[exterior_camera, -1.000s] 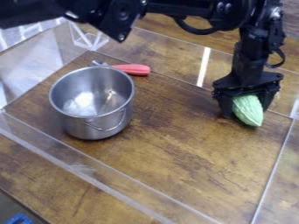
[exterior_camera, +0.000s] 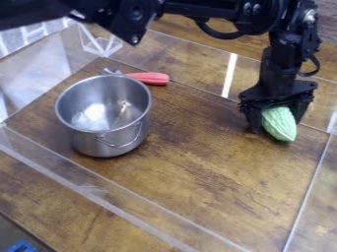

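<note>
My black gripper is low over the table at the right, its fingers around a pale green cabbage-like vegetable; whether they grip it firmly is hard to tell. A steel pot stands empty on the left of the wooden table.
A red-handled utensil lies behind the pot. Pale tape strips and clear edges border the work area. The middle and front of the table are clear. A blue object sits at the bottom left corner.
</note>
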